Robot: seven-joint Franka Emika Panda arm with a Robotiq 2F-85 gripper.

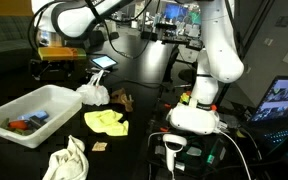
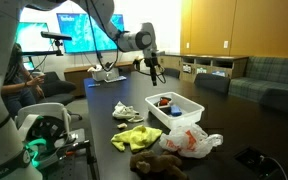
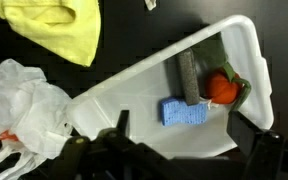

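My gripper hangs over the far end of the white bin, well above the table, with its fingers apart and nothing between them. In the wrist view its fingers frame the white bin from above. Inside the bin lie a blue item, a red-orange item, a dark grey bar and something green. A crumpled white plastic bag rests beside the bin, and a yellow cloth lies flat on the dark table.
A white cloth lies near the front with a small tan block close by. Brown plush-like things lie past the yellow cloth. A tablet stands at the back. Dark table shows between these things.
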